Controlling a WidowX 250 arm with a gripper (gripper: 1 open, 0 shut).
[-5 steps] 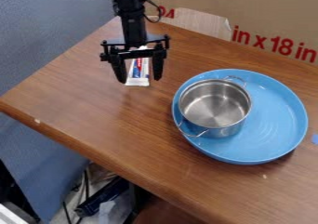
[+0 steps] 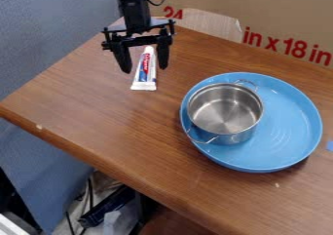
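Observation:
My black gripper is open at the upper left of the table, hanging above a white toothpaste tube with red and blue print, its fingertips to either side of the tube's upper part. A blue plate lies on the right of the wooden table, and a steel pot with wire handles stands on it.
The wooden table is otherwise clear on the left and front. A cardboard box with red lettering stands behind. The table's left edge borders a blue-grey padded surface, with dark clutter below.
My gripper has moved up and slightly left, uncovering more of the toothpaste tube. The plate and pot are unchanged.

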